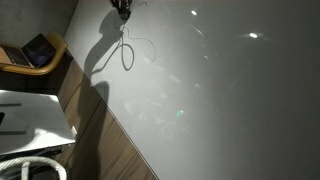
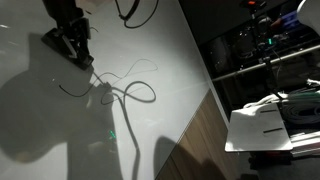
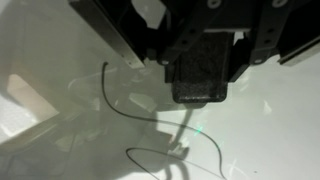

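A black block-shaped object (image 3: 202, 72) sits between the fingers of my gripper in the wrist view; the gripper is shut on it. What the block is cannot be told. A thin dark cable (image 3: 140, 117) curves over the white table beneath and in front of it. From the first exterior view, my gripper (image 1: 123, 12) appears at the top edge, with the looping cable (image 1: 128, 56) just below. The second exterior view has the gripper (image 2: 75, 48) at upper left, and the looped cable (image 2: 140, 88) to its right.
The white table (image 1: 220, 110) is mostly bare, with bright reflections and the arm's shadow across it. Past its edge lie a wooden floor (image 1: 100, 125), a chair with a laptop (image 1: 40, 48) and a separate white surface (image 1: 35, 115).
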